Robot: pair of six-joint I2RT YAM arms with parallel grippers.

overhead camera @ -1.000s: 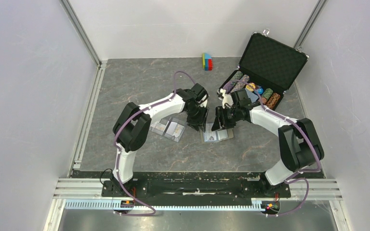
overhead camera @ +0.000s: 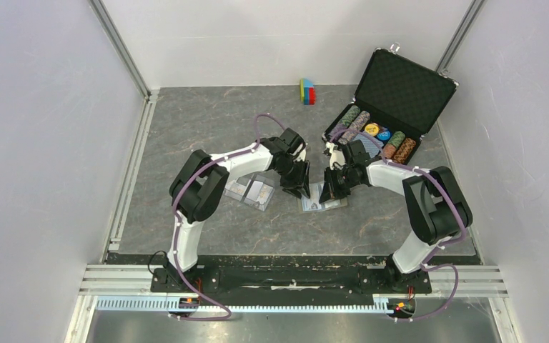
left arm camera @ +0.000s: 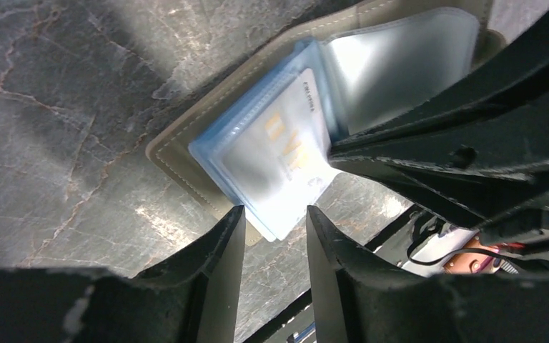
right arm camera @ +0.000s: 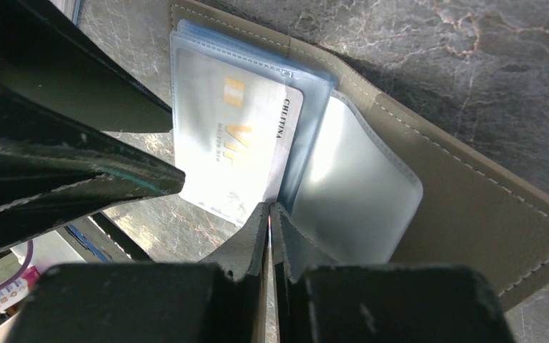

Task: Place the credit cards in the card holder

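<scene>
The open card holder [overhead camera: 339, 202] lies on the grey surface beneath both grippers, its clear sleeves holding a white card with gold print [left arm camera: 271, 150] [right arm camera: 236, 143]. My left gripper is open over the holder's edge, nothing between its fingers. My right gripper is shut, its tips at the lower edge of the card in the sleeve, beside the empty frosted flap [right arm camera: 350, 186]; no object shows clearly between them. Left of the holder lies a clear divided tray [overhead camera: 257, 198] with light cards inside.
An open case of poker chips [overhead camera: 404, 93] sits at the back right, close behind the right arm. Coloured blocks [overhead camera: 307, 91] stand at the back middle. The surface is otherwise clear at left and front.
The right arm has shifted slightly toward the front, its gripper lower over the holder. The left gripper has moved a little toward the front; the holder lies in the same place.
</scene>
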